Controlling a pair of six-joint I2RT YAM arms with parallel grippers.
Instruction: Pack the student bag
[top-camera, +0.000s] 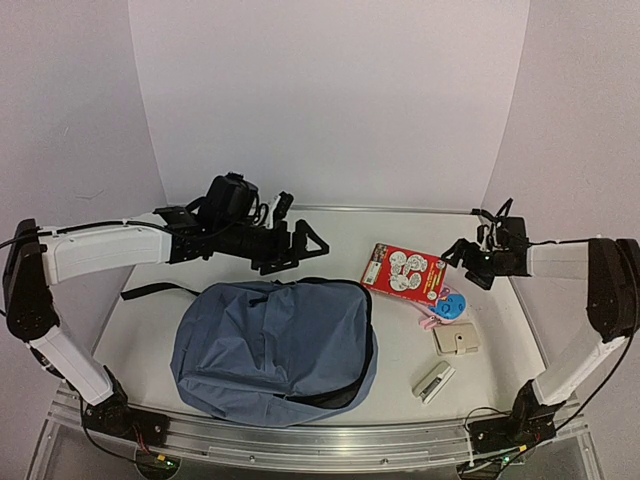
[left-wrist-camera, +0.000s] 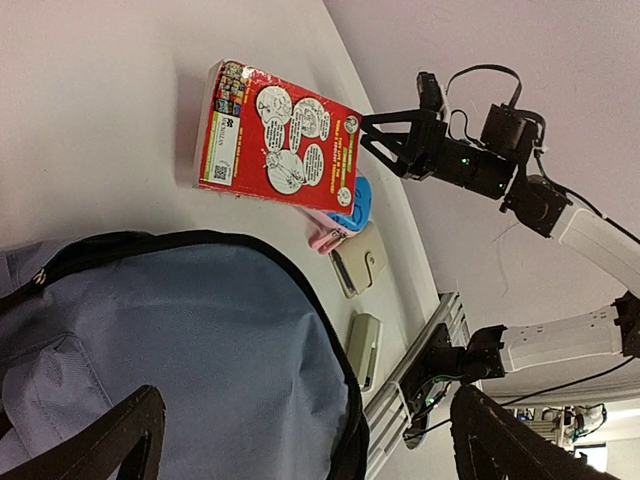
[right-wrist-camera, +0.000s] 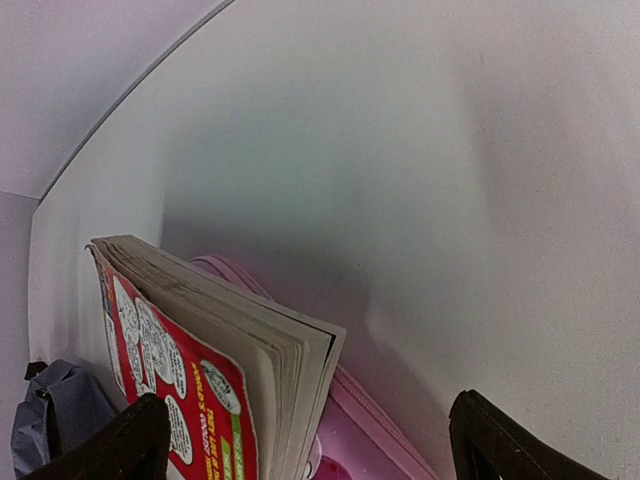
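Note:
A grey-blue student bag (top-camera: 270, 340) lies on the table, its dark zipped opening (top-camera: 350, 390) along the right and front edge. Right of it lies a thick red book (top-camera: 404, 272), overlapping a pink pouch with a blue round face (top-camera: 447, 304). Above the bag's back edge hangs my left gripper (top-camera: 312, 245), open and empty. At the book's right end, my right gripper (top-camera: 455, 258) is open, its fingers (right-wrist-camera: 500, 440) wide apart. In the right wrist view the book's page edges (right-wrist-camera: 290, 375) show between and below them, not gripped.
A beige wallet (top-camera: 457, 339) lies in front of the pouch, with a pale grey-white case (top-camera: 433, 382) nearer the front edge. A black strap (top-camera: 160, 290) stretches left from the bag. The table behind the book is clear.

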